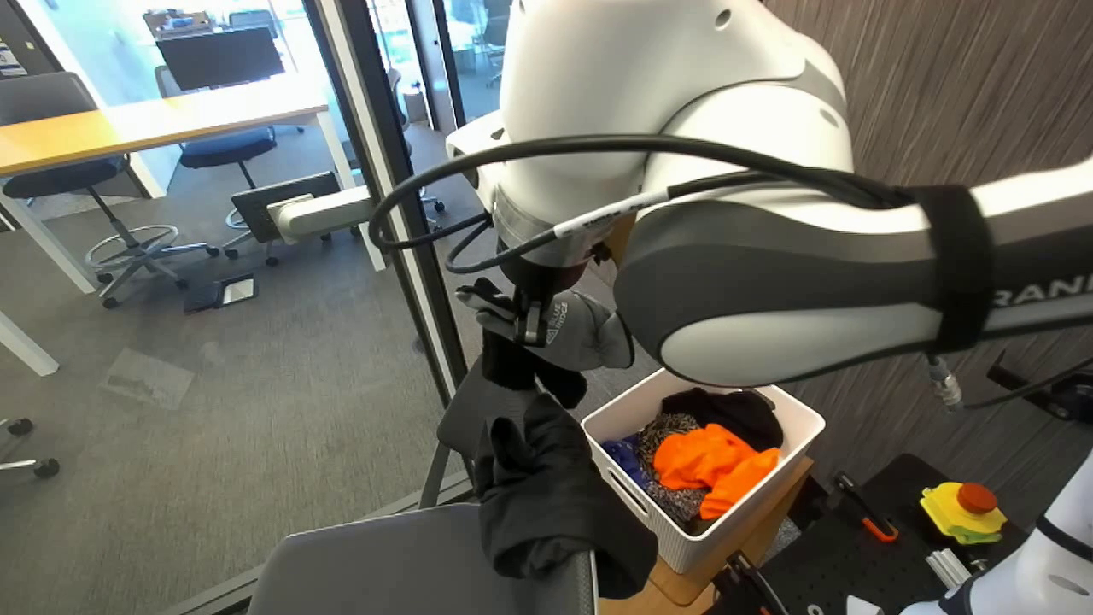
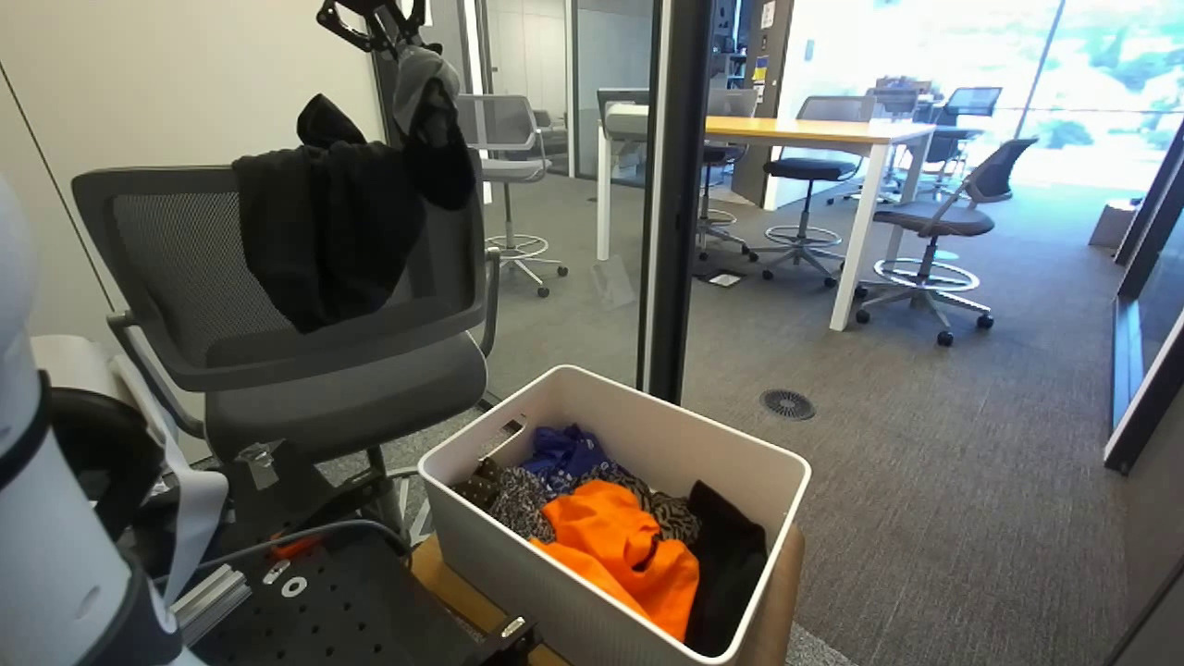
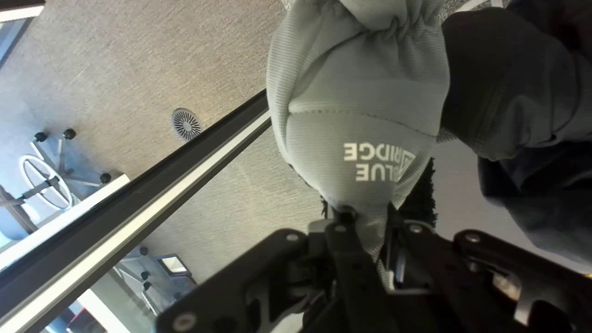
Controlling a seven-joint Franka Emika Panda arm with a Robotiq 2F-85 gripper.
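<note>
A grey and black glove-like garment with "BLUE RIDGE" lettering hangs from my gripper, which is shut on it. In exterior view 1 the grey cloth is at my gripper, above the far end of the chair back. Exterior view 2 has the gripper at the top, with the grey cloth hanging near the chair's top edge. Over the chair back drapes a black garment. A white bin holds an orange cloth and other dark, patterned and blue clothes.
The bin stands on a wooden surface right of the chair. A glass partition post rises close to my gripper. At the right are a black perforated table and a yellow-and-red button.
</note>
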